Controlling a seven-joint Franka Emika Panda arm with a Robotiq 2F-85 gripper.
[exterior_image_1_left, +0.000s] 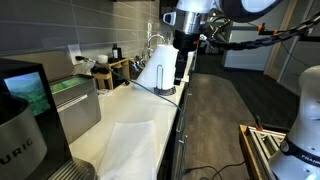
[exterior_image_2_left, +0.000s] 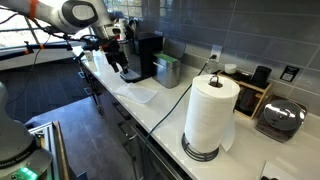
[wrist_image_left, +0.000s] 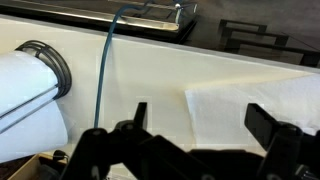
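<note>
My gripper is open above the counter, its two dark fingers wide apart and nothing between them. Below it in the wrist view lies a flat white sheet (wrist_image_left: 235, 100), partly hidden by the right finger. Exterior view 1 shows that same sheet (exterior_image_1_left: 128, 148) spread on the near part of the counter. Up at the top right of that view the arm holds the gripper (exterior_image_1_left: 182, 70) over the counter, clear of the sheet. A big white paper towel roll (exterior_image_2_left: 211, 115) stands upright on a dark wire base in exterior view 2.
A silver toaster (exterior_image_1_left: 74, 103) and a dark coffee machine (exterior_image_1_left: 22, 145) line the wall side. A thin blue-green cable (wrist_image_left: 104, 65) crosses the counter between roll and sheet. Wooden shelf, kettle and small items sit behind the roll. The counter's front edge drops to drawers.
</note>
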